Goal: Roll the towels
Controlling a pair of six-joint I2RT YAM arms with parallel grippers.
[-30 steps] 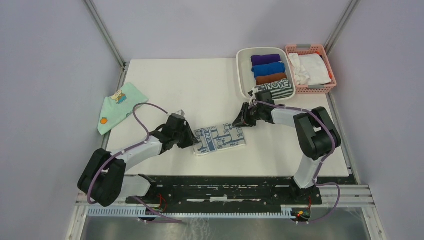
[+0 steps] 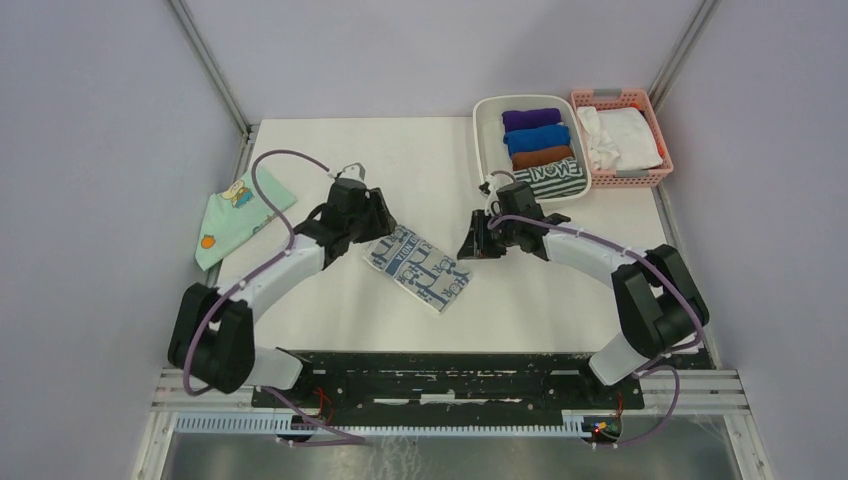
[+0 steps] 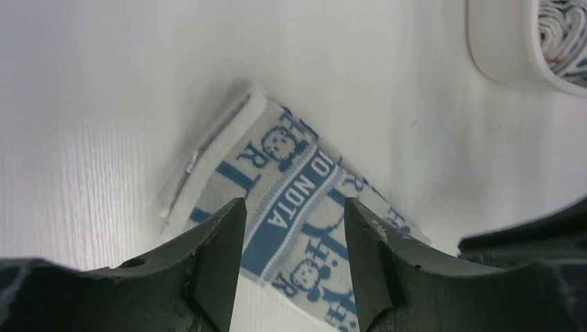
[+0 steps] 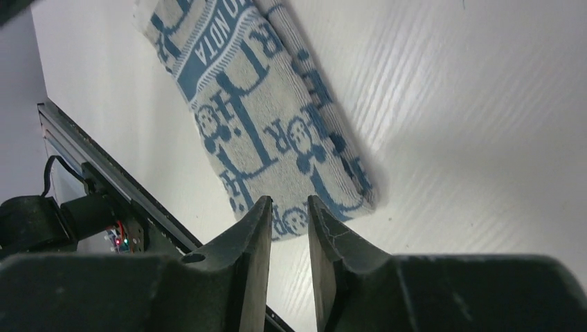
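Observation:
A folded blue-and-white patterned towel (image 2: 420,268) lies flat and slanting on the table, its left end farther back than its right. My left gripper stands open above its upper left end, and only the towel's surface shows between the fingers. The right gripper is partly open beside the towel's right end. Its fingertips overlap that edge in the right wrist view, and nothing appears gripped; contact cannot be judged. In the left wrist view, the towel's long back edge (image 3: 339,159) shows stacked layers.
At the back right, a white bin (image 2: 486,150) holds several rolled towels, with a pink basket (image 2: 668,165) of white cloths alongside. A green cloth (image 2: 235,220) lies at the table's left edge. Free table surrounds the towel.
The towel has turned clockwise: its left end went back, its right end came slightly forward. My left gripper rose and moved back, off the towel's edge; the right one shifted slightly left.

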